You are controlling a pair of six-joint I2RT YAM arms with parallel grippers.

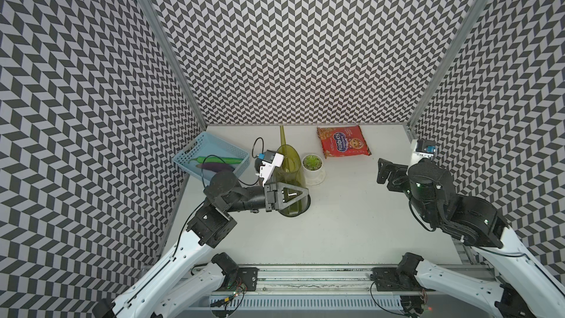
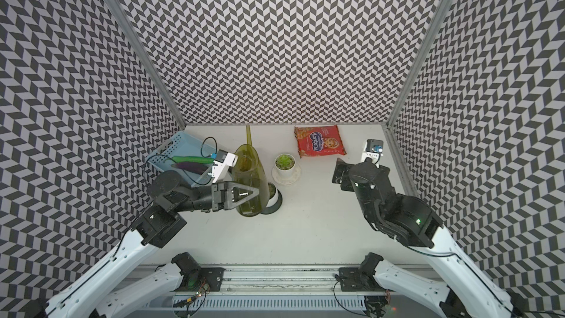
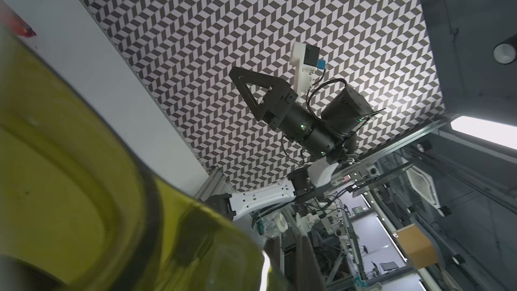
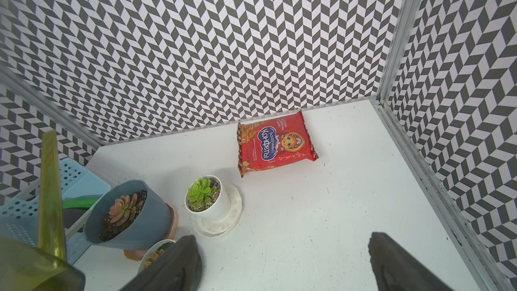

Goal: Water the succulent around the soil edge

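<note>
A translucent yellow-green watering can (image 1: pixel 288 162) with a long thin spout is held in the air by my left gripper (image 2: pixel 256 193), which is shut on it. The can fills the lower left of the left wrist view. Right of the can stands a small white pot with a green succulent (image 4: pixel 202 191) on a white saucer. A pink succulent (image 4: pixel 123 210) grows in a blue-grey pot (image 4: pixel 153 221); the can and left arm mostly cover it from above. A third potted plant (image 4: pixel 154 257) is partly hidden. My right gripper is open and empty, over the right side.
A red candy bag (image 4: pixel 277 142) lies near the back wall. At the left, a blue basket (image 1: pixel 187 154) holds a green vegetable and an eggplant. The table's right and front parts are clear.
</note>
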